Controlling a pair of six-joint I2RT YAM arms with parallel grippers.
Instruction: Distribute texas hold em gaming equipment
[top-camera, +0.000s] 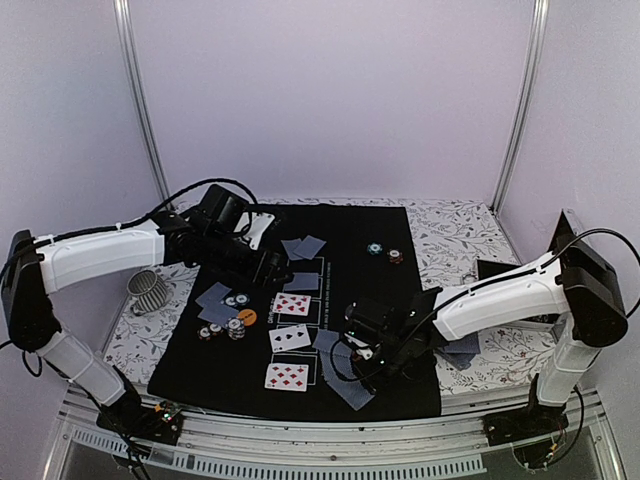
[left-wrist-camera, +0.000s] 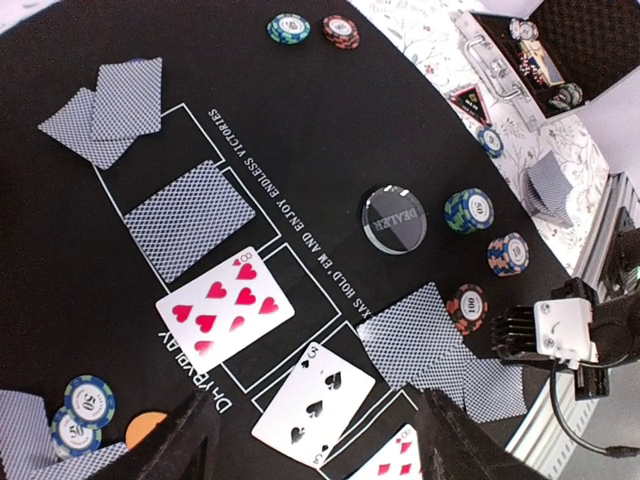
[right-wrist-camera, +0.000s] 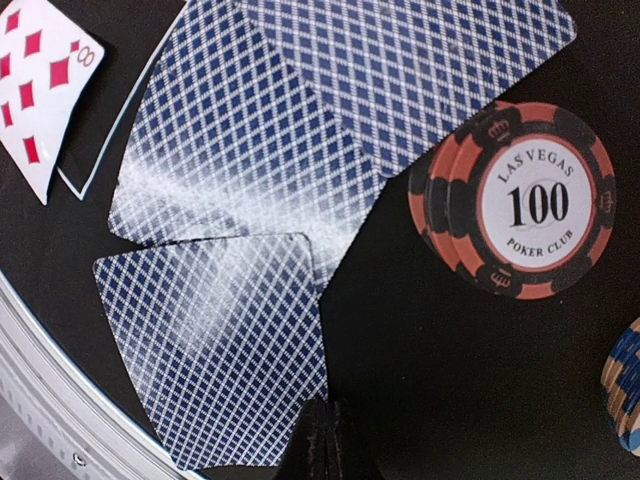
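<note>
Three face-down blue cards overlap near the front of the black mat. In the right wrist view the lowest card overlaps a second card, with another card above. My right gripper is shut, its tips at the lowest card's right edge; whether that edge sits between them is not clear. Face-up are an eight of hearts, a three of spades and an eight of diamonds. Over the mat's left side, my left gripper stands open, with nothing held.
A black-and-orange chip stack stands right of the cards. The dealer disc lies behind that stack; other chip stacks and an open case lie farther right. More face-down cards are at the back. A striped cup stands at left.
</note>
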